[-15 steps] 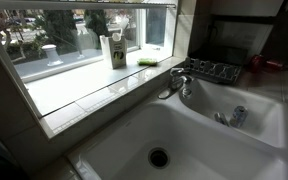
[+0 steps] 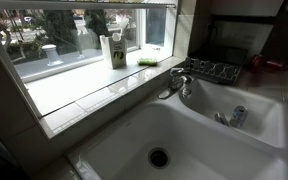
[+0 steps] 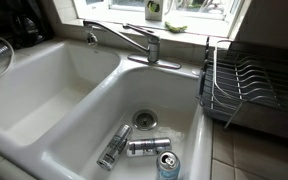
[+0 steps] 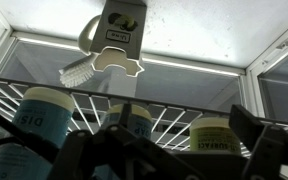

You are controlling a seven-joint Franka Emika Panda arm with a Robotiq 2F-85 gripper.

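In the wrist view my gripper stands open, its dark fingers [image 4: 251,128] spread apart along the lower edge. Behind and between them are containers with teal and yellowish sides, one at the left [image 4: 44,115] and another partly covered at the right [image 4: 214,135]. Nothing is visibly clamped. Neither exterior view shows the gripper. Several silver and blue cans [image 3: 169,165] lie or stand in the right sink basin [image 3: 184,110]; in exterior view 1 a can [image 2: 238,116] shows there too.
A faucet [image 3: 152,45] rises behind the basins. The dish rack [image 3: 249,80] stands right of the sink. On the windowsill are a carton [image 2: 114,50] and a green sponge [image 2: 148,61]. The left basin [image 3: 39,90] is empty. A brush [image 4: 79,72] appears in the wrist view.
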